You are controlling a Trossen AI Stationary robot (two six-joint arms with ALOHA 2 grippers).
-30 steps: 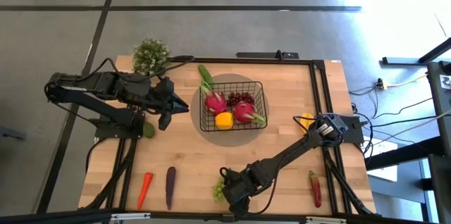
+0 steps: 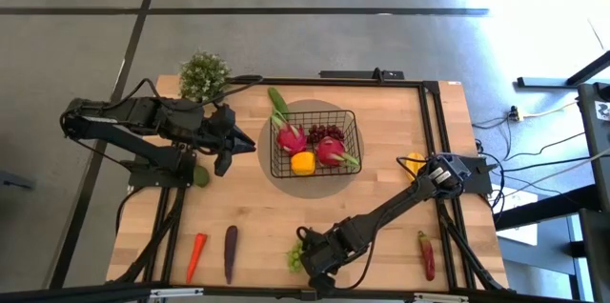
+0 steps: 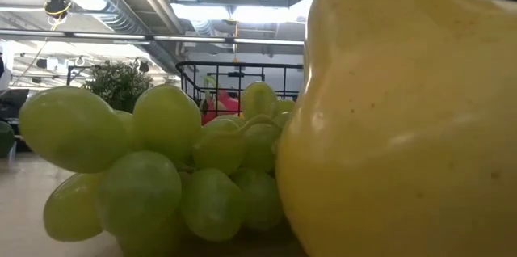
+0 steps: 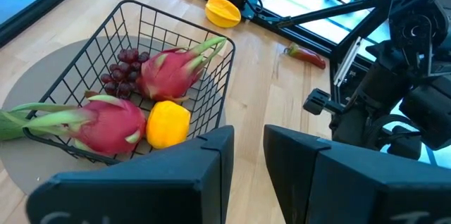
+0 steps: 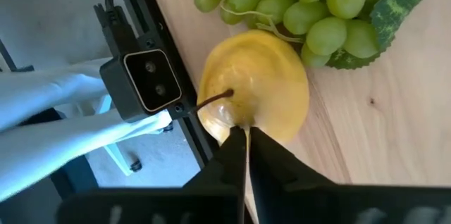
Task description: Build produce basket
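Note:
A yellow pear (image 5: pixel 271 90) stands on the table at its front edge, its stem pointing toward the right wrist camera. My right gripper is shut, fingertips together at the pear's near side, nothing between them. Green grapes (image 5: pixel 303 13) lie right beside the pear. The black wire basket (image 2: pixel 334 170) holds two dragon fruits (image 4: pixel 109 125), red grapes (image 4: pixel 125 72) and a yellow pepper (image 4: pixel 168 124); a green vegetable (image 2: pixel 277 100) lies at its back left corner. My left gripper hangs open and empty, left of the basket.
A carrot (image 2: pixel 196 257) and a purple carrot (image 2: pixel 231 252) lie at the front left. On the right are a red chili (image 2: pixel 426 255) and a yellow fruit (image 2: pixel 414 162). An avocado (image 2: pixel 201 175) sits below the left arm. A camera (image 5: pixel 151 79) stands at the front edge beside the pear.
My left arm is still.

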